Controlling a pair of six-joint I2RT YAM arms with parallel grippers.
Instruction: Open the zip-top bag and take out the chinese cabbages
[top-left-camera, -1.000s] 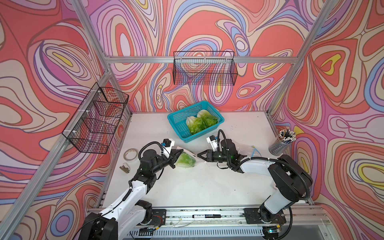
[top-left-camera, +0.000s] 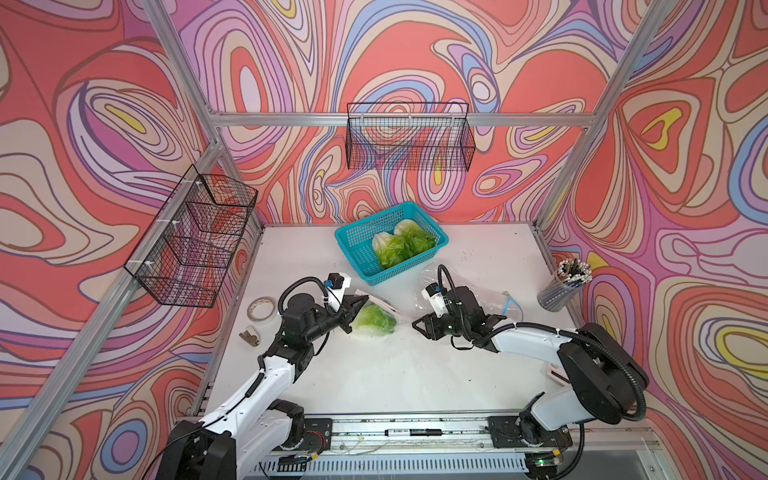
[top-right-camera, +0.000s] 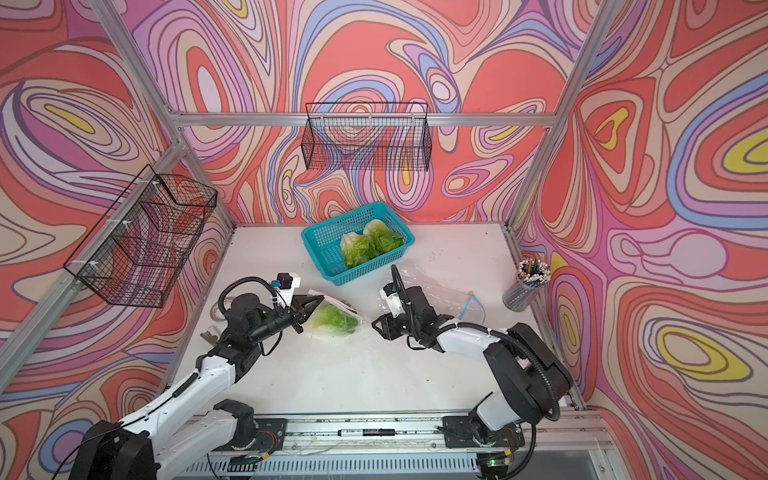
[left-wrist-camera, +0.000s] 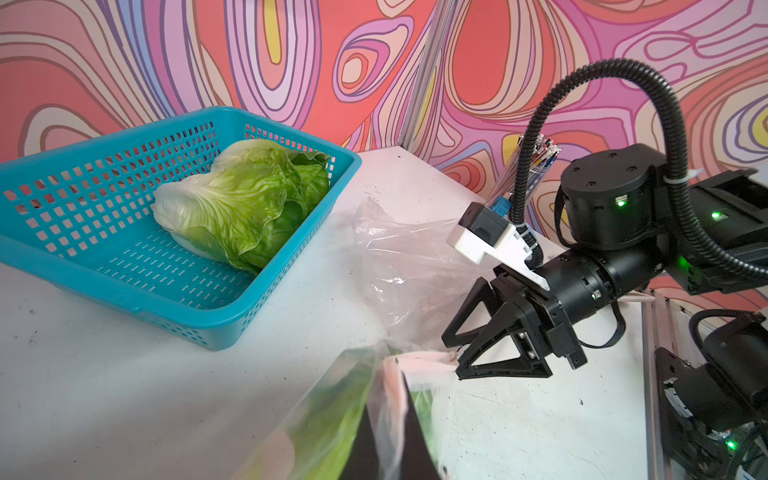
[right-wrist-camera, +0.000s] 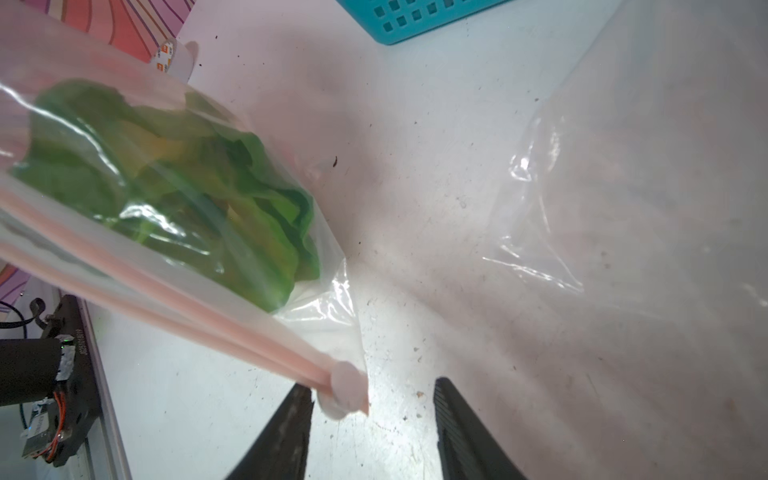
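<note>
A clear zip top bag (right-wrist-camera: 340, 308) with a pinkish zip band holds one green chinese cabbage (right-wrist-camera: 184, 192), seen through the film. At the bag's left end, my left gripper is shut on the film near the zip band. My right gripper is open at the opposite end of the band. A round pale zip end (right-wrist-camera: 348, 385) shows beside its left finger, not pinched. Two more chinese cabbages (top-left-camera: 392, 249) lie in the turquoise basket (top-left-camera: 352, 260) behind. Whether the zip is parted cannot be made out.
Another clear plastic bag (right-wrist-camera: 632, 192), seemingly empty, lies flat behind and right of my right gripper. A pen holder (top-left-camera: 554, 296) stands at the right edge, a tape roll (top-left-camera: 261, 309) at the left. The front table is bare.
My right gripper has shifted right and toward the table's front, tilting downward. The bagged cabbage has moved slightly right; the left arm has barely moved.
</note>
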